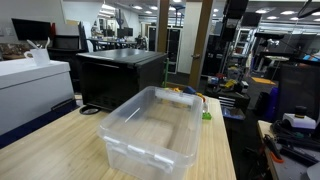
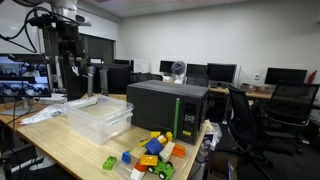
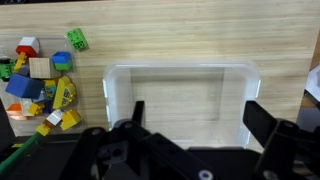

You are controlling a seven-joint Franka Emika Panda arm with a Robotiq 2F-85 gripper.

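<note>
A clear plastic bin (image 1: 145, 158) stands on the wooden table, and its inside looks empty. From the wrist, the bin's open inside lies straight below my gripper. The fingers are wide apart, with only the bin's floor seen between them. In the second exterior view the arm hangs high at the left, above the bin (image 2: 98, 128). A heap of coloured toy blocks (image 2: 155, 148) lies beside the bin; the same blocks (image 3: 42, 88) fill the left side of the wrist view. One green block (image 3: 77, 39) sits apart from them.
A black boxy appliance (image 2: 165, 106) stands on the table behind the bin and blocks. At the table's far side in the first exterior view is a white box (image 1: 35, 95). Bare tabletop (image 1: 55, 150) lies left of the bin.
</note>
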